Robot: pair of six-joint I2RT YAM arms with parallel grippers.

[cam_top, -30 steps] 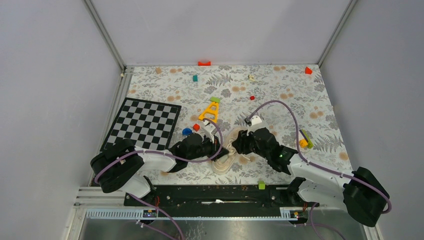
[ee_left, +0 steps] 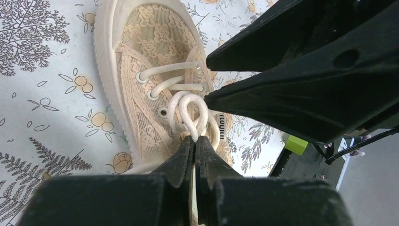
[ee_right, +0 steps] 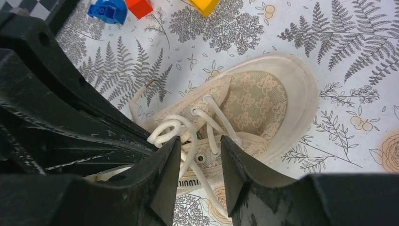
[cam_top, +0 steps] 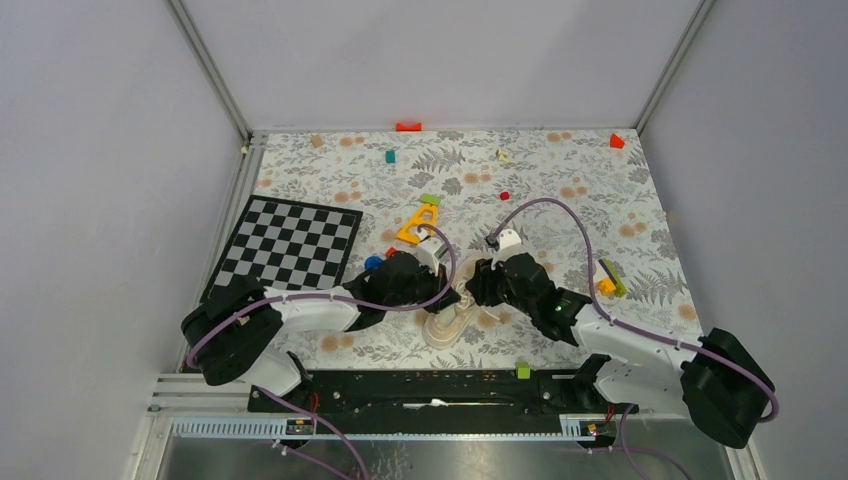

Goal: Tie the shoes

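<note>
A cream shoe (cam_top: 447,325) with white laces (ee_left: 187,108) lies between my two grippers near the table's front. In the left wrist view, my left gripper is shut on the end of a lace loop over the eyelets. My right gripper has its fingers apart over the laces, a strand showing between and below them; whether it touches that strand is unclear. The fingers of each arm fill part of the other's wrist view, close beside the loop.
A checkerboard (cam_top: 280,240) lies at the left. A yellow triangle (cam_top: 414,222), blue piece (ee_right: 107,12) and red block (ee_right: 138,6) lie behind the left gripper. Green blocks (cam_top: 523,370) sit at front and back. The rear table is mostly clear.
My left gripper has moved slightly right and toward the back over the last second. My right wrist has shifted only slightly.
</note>
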